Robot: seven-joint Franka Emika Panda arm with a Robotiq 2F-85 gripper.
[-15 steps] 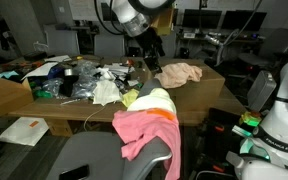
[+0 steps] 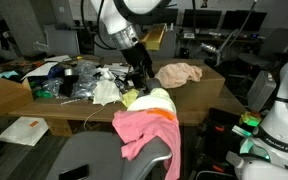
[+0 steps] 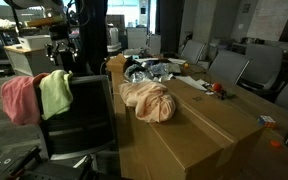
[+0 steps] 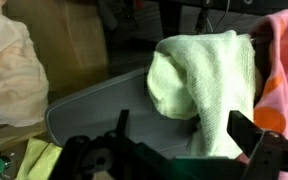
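Observation:
A pale green towel [image 2: 156, 99] hangs over the back of a grey chair [image 4: 94, 118], with a pink towel [image 2: 149, 127] beside it. Both also show in exterior view 2, the green towel [image 3: 56, 93] to the right of the pink towel [image 3: 21, 100]. My gripper [image 2: 140, 80] is above the chair back, close to the green towel. In the wrist view the gripper is open, its fingers spread on either side of the green towel's [image 4: 214, 75] near part. Nothing is clamped between them. Whether they touch the cloth cannot be told.
A peach cloth [image 3: 149, 101] lies crumpled on the wooden table [image 3: 199, 118]. Plastic bags and other clutter cover the table's far part. A yellow cloth [image 4: 40, 160] lies near the chair. Bare wooden table top extends beyond the peach cloth.
In exterior view 1 my gripper has moved left and lower, toward the chair back. The towels have not visibly moved.

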